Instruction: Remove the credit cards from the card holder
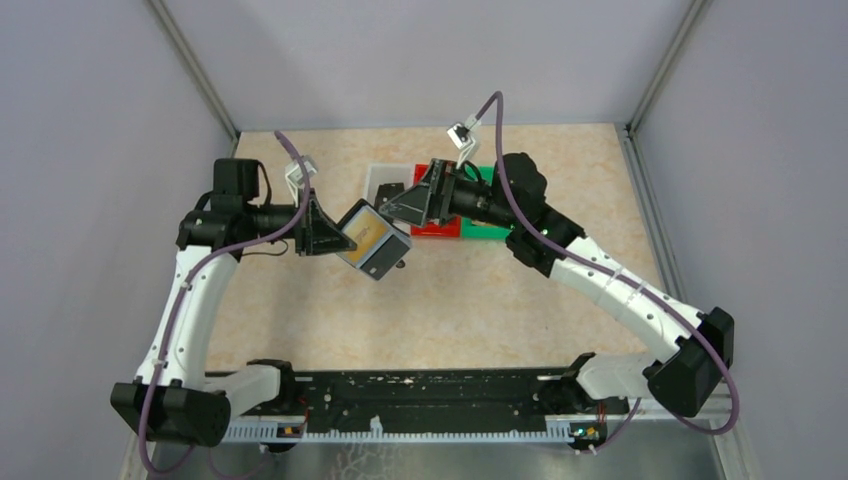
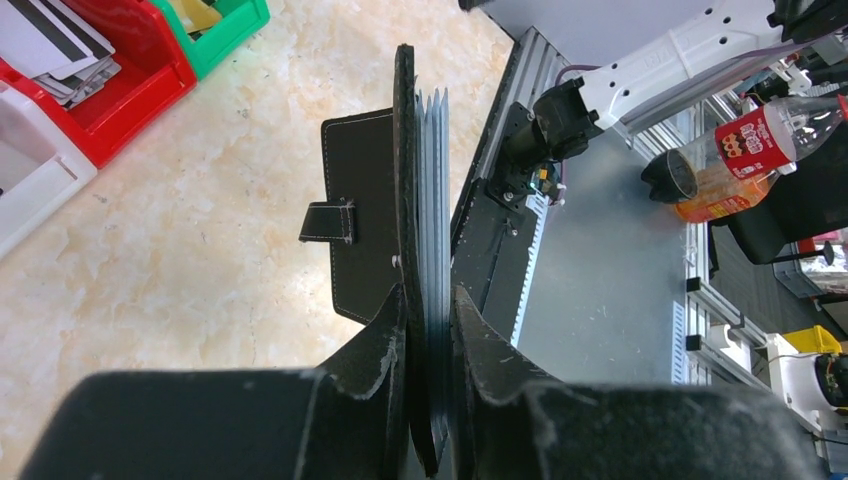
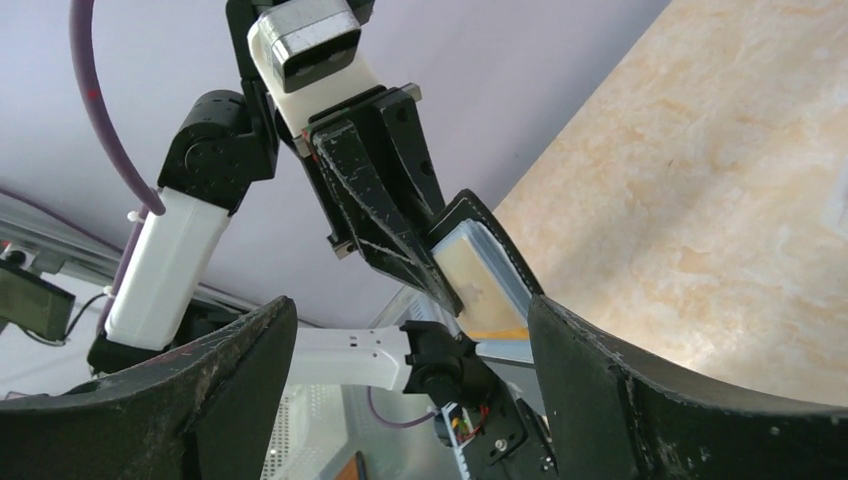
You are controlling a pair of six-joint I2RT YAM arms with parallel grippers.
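Note:
A black card holder (image 2: pixel 362 215) with a snap strap is held upright, its clear sleeves (image 2: pixel 434 190) seen edge-on in the left wrist view; from above, a yellow card and a dark one show in it. My left gripper (image 1: pixel 342 240) is shut on it. My right gripper (image 1: pixel 400 210) hangs just right of the holder, fingers apart, nothing seen between them; in the right wrist view the holder lies beyond those fingertips (image 3: pixel 570 340).
Behind, a white bin (image 2: pixel 40 180), a red bin (image 2: pixel 150 90) with loose cards and a green bin (image 2: pixel 240 30) stand on the table. The front of the table (image 1: pixel 430 320) is clear.

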